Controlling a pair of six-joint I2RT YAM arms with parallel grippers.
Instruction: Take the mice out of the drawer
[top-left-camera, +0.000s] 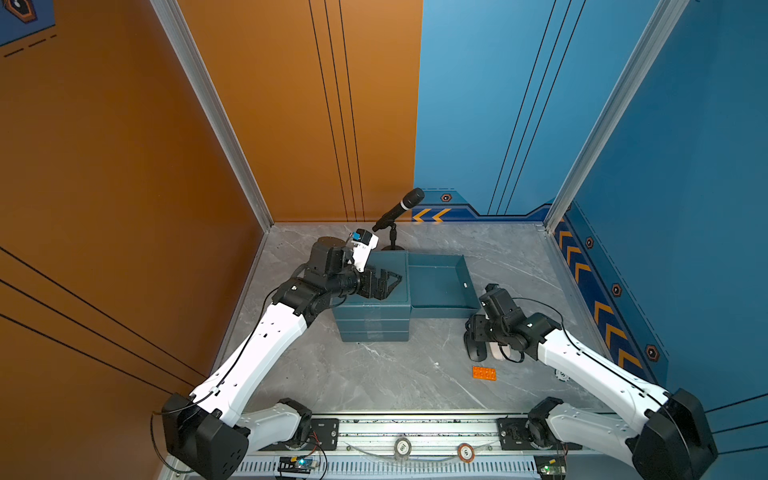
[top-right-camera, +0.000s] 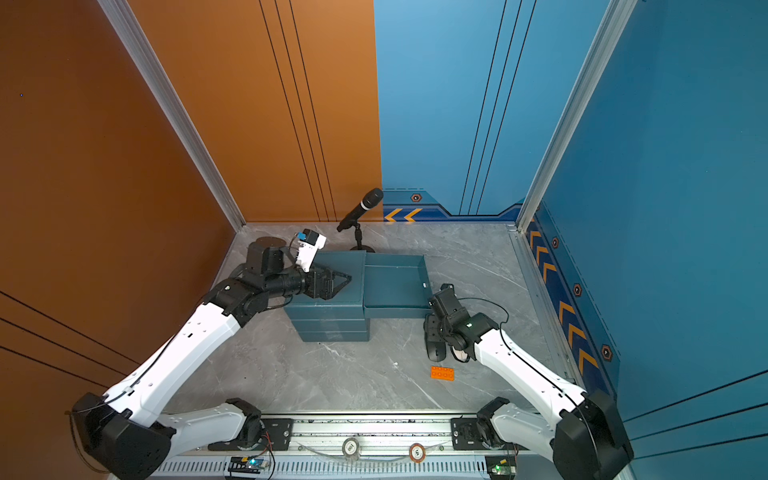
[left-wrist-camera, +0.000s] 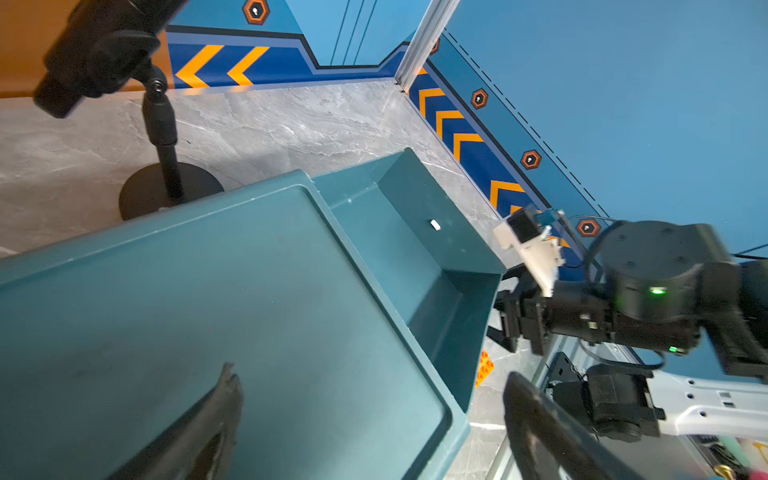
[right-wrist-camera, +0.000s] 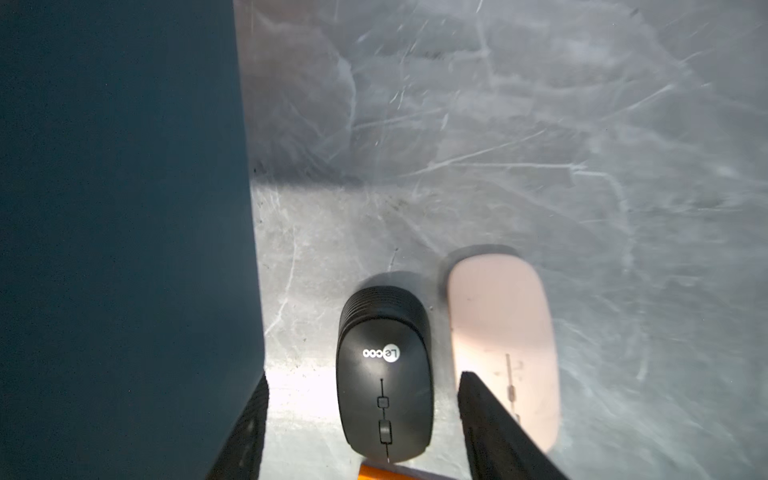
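Observation:
The drawer is pulled out of the teal cabinet and looks empty inside. On the table in front of it lie a black mouse and a pink mouse, side by side and not touching. My right gripper hovers above the black mouse, its fingers apart on either side of that mouse, with nothing held. Over the cabinet top hangs my left gripper, open and empty, the fingers wide apart.
An orange brick lies just in front of the mice. A microphone on a stand is behind the cabinet. The table in front of the cabinet body and the area behind the drawer are otherwise clear.

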